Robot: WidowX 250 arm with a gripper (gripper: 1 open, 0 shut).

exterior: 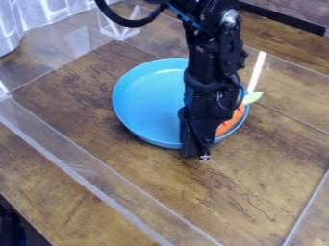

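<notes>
A blue round plate or shallow bowl (144,101) lies on the wooden table. An orange carrot-like object (230,123) with a pale green tip (251,98) rests at the plate's right side, partly hidden by the gripper. My black gripper (198,151) reaches down over the plate's front right, its tip low at the rim; it looks shut, with nothing clearly visible between its fingers, though the dark parts are hard to tell apart.
A clear plastic strip or edge (77,163) runs diagonally along the left. A white, clear item (19,24) stands at the top left. The wooden table (193,207) is bare in front and to the right.
</notes>
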